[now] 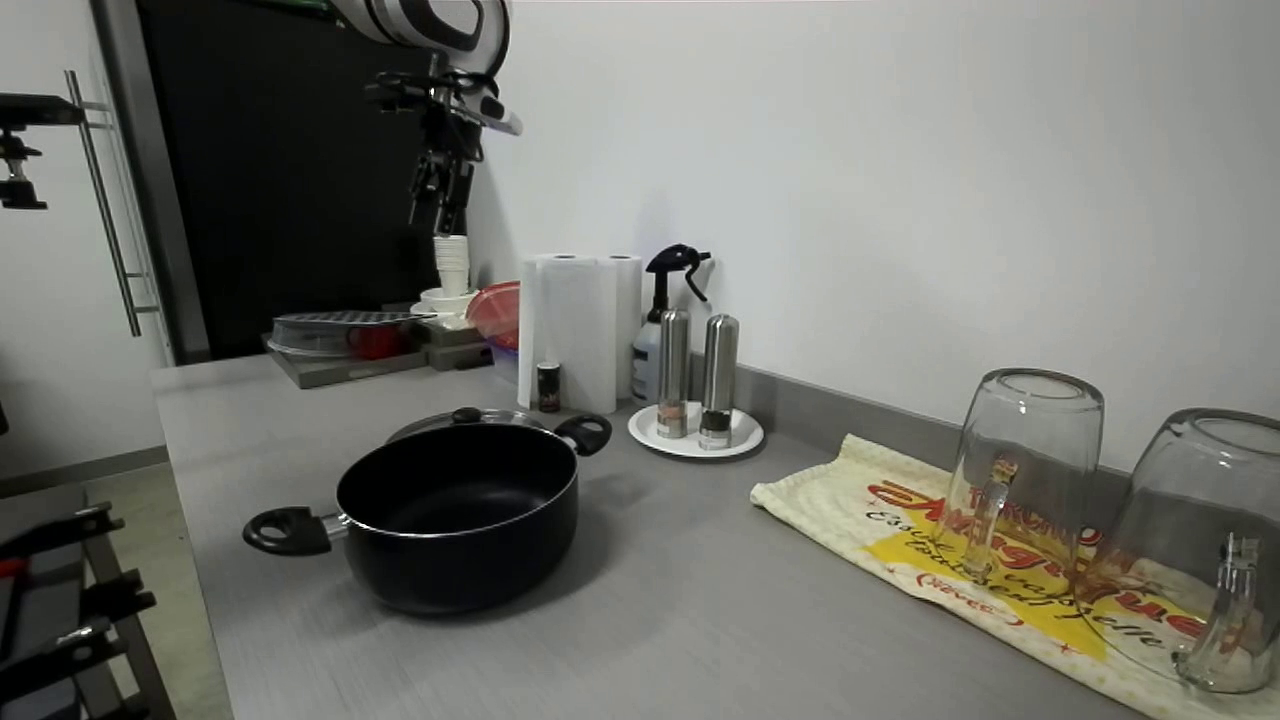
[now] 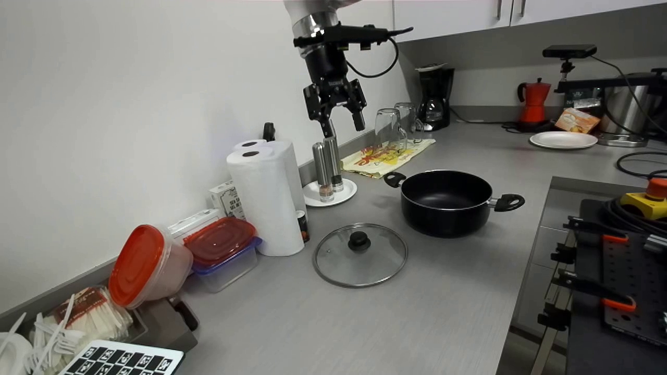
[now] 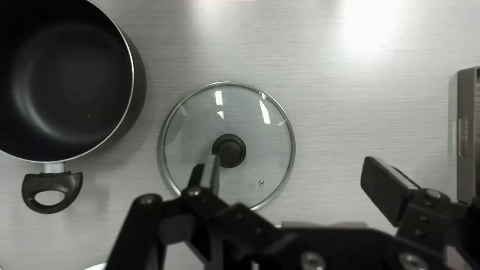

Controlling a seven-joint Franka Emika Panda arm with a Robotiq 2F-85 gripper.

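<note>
Raised well above the counter, my gripper stands open, its two fingers wide apart with nothing between them. Below it in the wrist view lies a round glass lid [image 3: 270,135] with a black knob [image 3: 230,152]; one fingertip overlaps the knob's edge in that view. The lid [image 2: 331,265] rests flat on the counter in the second exterior view, apart from the black two-handled pot [image 2: 445,215]. That pot [image 1: 462,558] is uncovered and looks empty. In the first exterior view the gripper [image 1: 438,216] shows high up at the back, and the pot mostly hides the lid.
Paper towel rolls [image 2: 262,200] and a white plate [image 2: 345,195] with two metal grinders stand along the wall. Plastic tubs [image 2: 223,250] sit left of the rolls. Glass mugs [image 1: 1020,480] are upside down on a cloth [image 1: 828,498]. Counter in front of the lid is clear.
</note>
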